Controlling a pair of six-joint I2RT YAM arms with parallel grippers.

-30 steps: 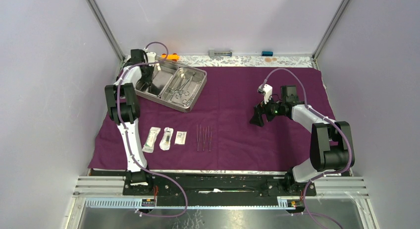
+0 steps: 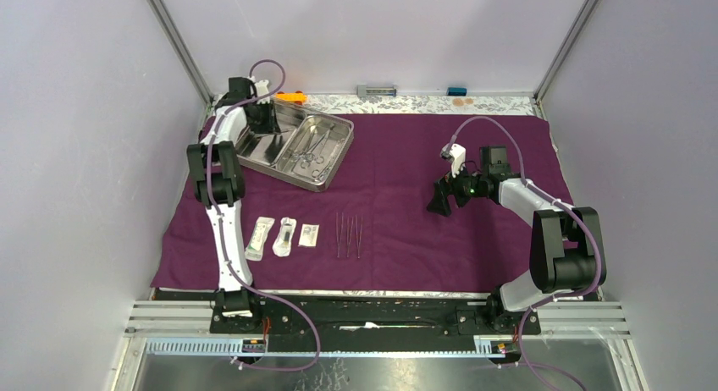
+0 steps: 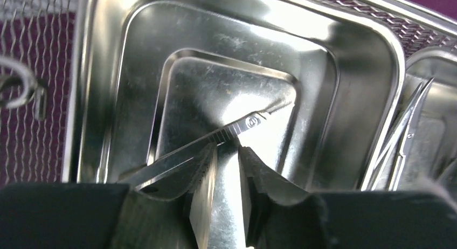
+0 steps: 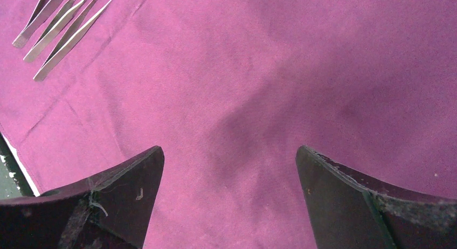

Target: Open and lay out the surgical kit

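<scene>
A slim metal scalpel handle [image 3: 234, 131] is being let go at a slant by my left gripper's fingertips, just above the floor of the empty-looking compartment of the metal tray [image 3: 372, 119]. Just over its middle is my left gripper, its fingers partly open with a narrow gap; the fingertips hide a bit of the handle's edge. Scissors-like instruments [image 2: 312, 154] rest in the tray's other compartment. Over bare cloth on the right, my right gripper is wide open and empty. Several tweezers [image 2: 349, 235] lie in a row on the purple cloth [image 2: 406, 154].
Left of the tweezers lie three sealed packets: a long one [image 2: 259, 239], a rounded one [image 2: 285, 237] and a small square one [image 2: 309, 235]. An orange object [image 2: 292, 96] sits behind the tray. The cloth's middle and right are mostly free.
My left gripper has moved to the right and deeper over the tray's left compartment. The right arm, packets and tweezers are unchanged.
</scene>
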